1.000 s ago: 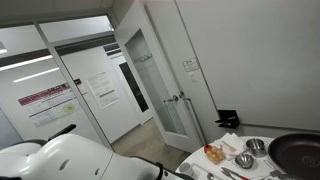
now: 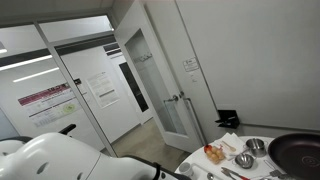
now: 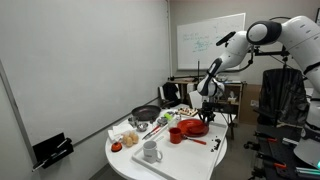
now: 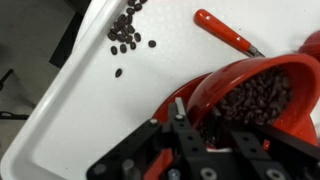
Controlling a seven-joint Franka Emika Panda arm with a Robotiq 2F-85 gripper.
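Observation:
In the wrist view, a red container (image 4: 205, 90) holds many dark beans (image 4: 258, 97), its mouth facing the camera. My gripper is at the near side of its rim. The dark fingers overlap the red wall, and whether they grip it is unclear. Below lies another red dish (image 4: 165, 115), partly covered by the gripper. Loose beans (image 4: 122, 30) are scattered on the white tray (image 4: 75, 75). In exterior view 2, the arm (image 3: 212, 75) reaches down over the red dishes (image 3: 190, 127), where its fingertips are too small to make out.
An orange-handled utensil (image 4: 222, 30) lies close to the container. Farther along the table stand a red mug (image 3: 175, 135), a white mug (image 3: 151, 152) and a dark pan (image 3: 146, 111). The white tray's front part (image 3: 185, 165) is mostly bare.
In exterior view 1, the white arm at the lower left has shifted slightly.

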